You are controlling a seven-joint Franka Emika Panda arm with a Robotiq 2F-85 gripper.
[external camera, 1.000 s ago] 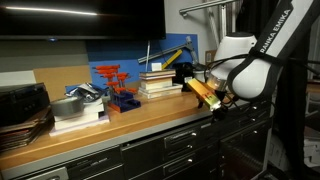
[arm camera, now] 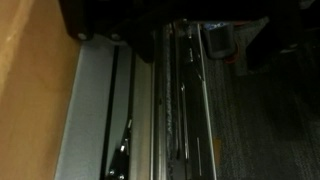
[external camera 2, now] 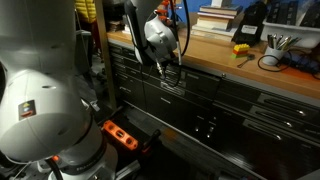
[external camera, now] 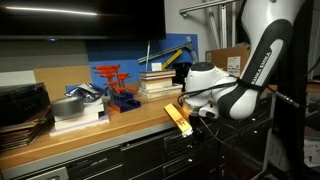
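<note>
In the wrist view my gripper stands open, its dark fingers [arm camera: 275, 40] spread wide at the top of the frame with nothing held between them. Below it run long metal edges of the drawer cabinet [arm camera: 100, 110], beside the wooden countertop [arm camera: 30, 80]. From outside, the white arm [external camera: 235, 95] hangs in front of the counter's edge, the hand low against the dark drawers [external camera: 180, 145]. A yellow-orange block-like part [external camera: 180, 120] shows at the hand. The fingertips are too small to make out in both exterior views.
On the counter stand a grey roll of tape, stacked books [external camera: 157, 82], red items [external camera: 112, 74] and a pen cup [external camera 2: 272, 58]. The dark floor [external camera 2: 200, 155] before the drawers is mostly clear. A dark object [arm camera: 219, 40] with a red edge lies near the top of the wrist view.
Over the last second the arm has come down and leftward in exterior view 1, bringing the hand from counter height to below the counter's edge. The counter items have stayed put.
</note>
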